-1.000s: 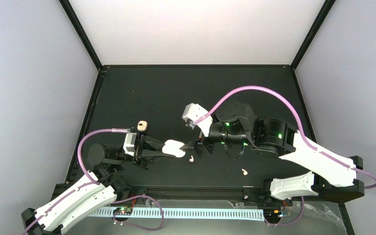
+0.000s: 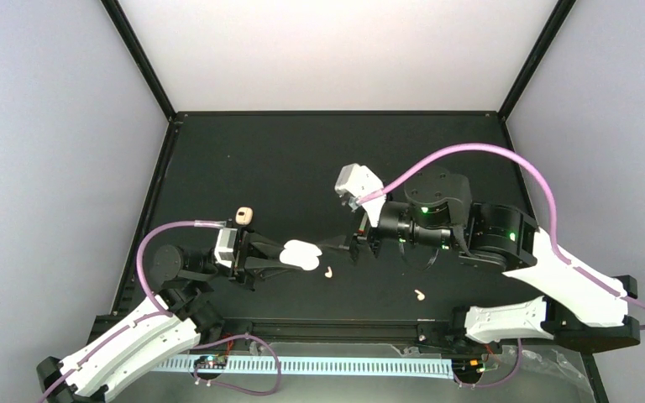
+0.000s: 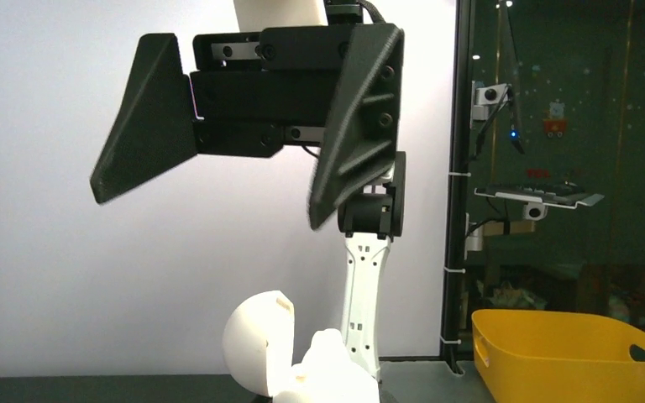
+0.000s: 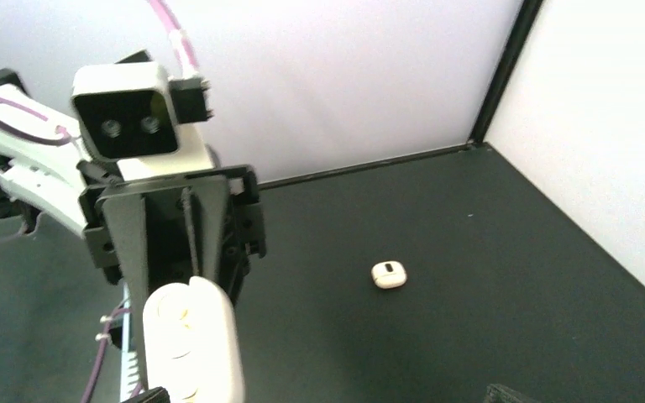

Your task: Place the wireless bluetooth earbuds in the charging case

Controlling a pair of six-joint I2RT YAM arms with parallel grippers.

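Note:
The white charging case (image 2: 301, 255) stands with its lid raised at the left-centre, and my left gripper (image 2: 289, 256) is shut on it. In the right wrist view the case (image 4: 191, 340) shows a row of earbud recesses; whether an earbud sits in any is unclear. Facing the case a short way to its right is my right gripper, its fingers wide apart with nothing between them. On the dark table lie two small white earbuds, one earbud (image 2: 329, 272) just right of and below the case, the other earbud (image 2: 420, 295) farther right.
A small cream object (image 2: 243, 216) with a dark mark lies behind the left gripper. The black table (image 2: 302, 159) is bare toward the back. A yellow basket (image 3: 571, 357) stands outside the work area.
The left arm, the case and both earbuds have stayed put.

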